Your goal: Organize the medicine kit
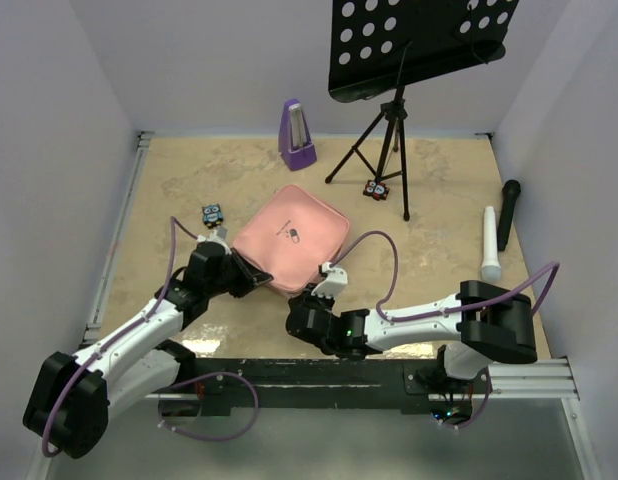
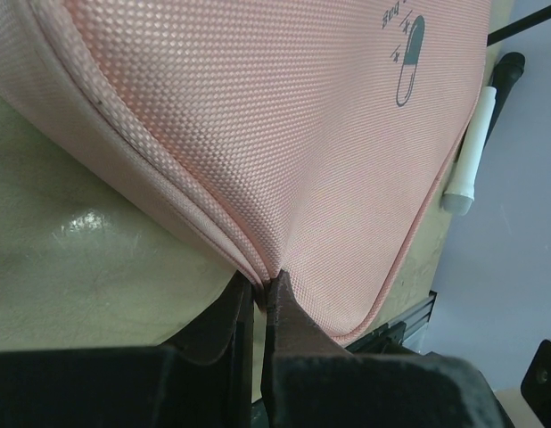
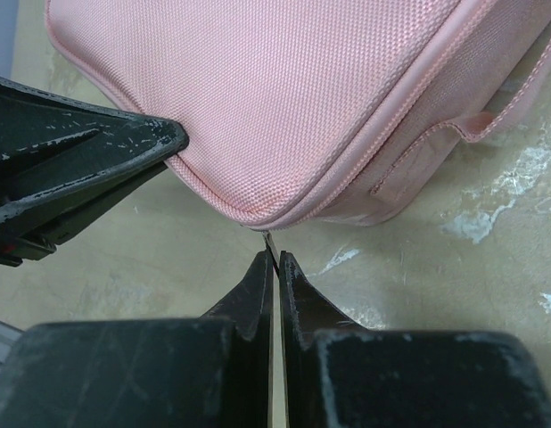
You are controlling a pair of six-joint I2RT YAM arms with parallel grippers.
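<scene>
A pink fabric medicine bag [image 1: 294,225] with a capsule print lies closed on the mat between my arms. At its lower left edge my left gripper [image 1: 259,278] is shut on the fabric rim, which shows pinched between the fingertips in the left wrist view. At the bag's front corner my right gripper is shut, a thin dark piece at its tips, apparently a zipper pull, just under the piped edge; how firmly it is held is hard to tell.
A purple metronome [image 1: 297,140] and a black music stand [image 1: 397,115] stand behind. A white cylinder [image 1: 490,243] and black microphone [image 1: 507,215] lie right. Small dark cards [image 1: 213,215] lie left and right of the bag. Walls border the table.
</scene>
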